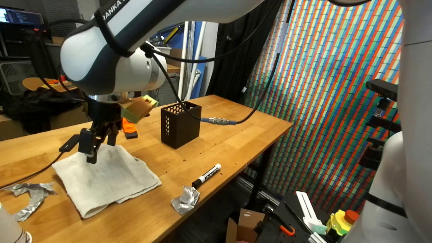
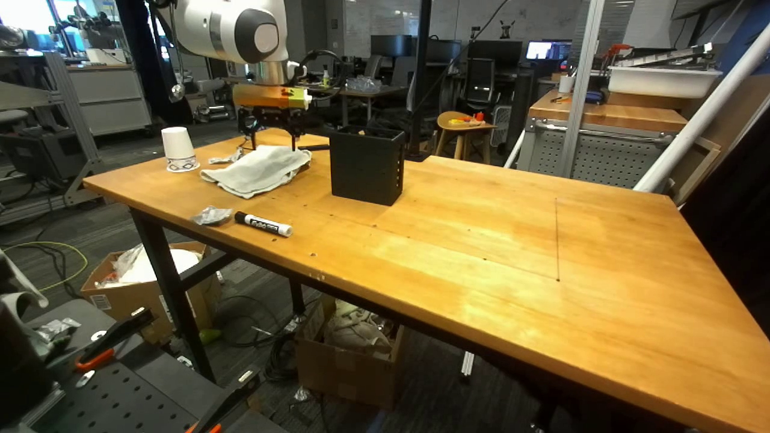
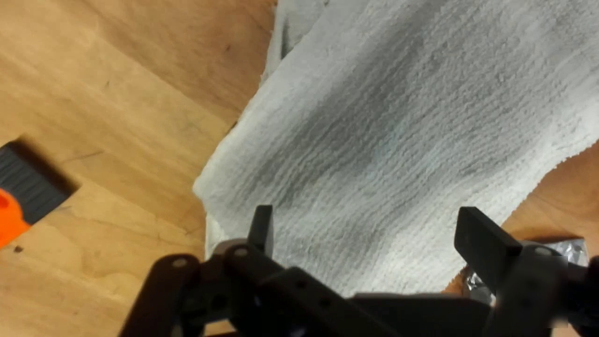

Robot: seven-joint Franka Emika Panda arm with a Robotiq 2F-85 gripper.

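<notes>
A folded whitish cloth [image 1: 107,178] lies on the wooden table, and it fills much of the wrist view as a ribbed, textured cloth [image 3: 393,135]. Just above its back part is my gripper [image 1: 102,150], pointing down. In the wrist view the fingers of the gripper stand wide apart, with the cloth below and nothing held between them. Exterior view 2 also has the gripper [image 2: 274,143] at the cloth [image 2: 258,171]. Whether the fingertips touch the fabric, I cannot tell.
A black perforated box [image 1: 181,125] stands right of the cloth. An orange tool [image 1: 129,126] lies behind. Crumpled foil [image 1: 186,199] and a marker [image 1: 206,175] sit near the front edge; a foil strip [image 1: 35,197] and paper cup [image 2: 178,149] are left. The table's far right is clear.
</notes>
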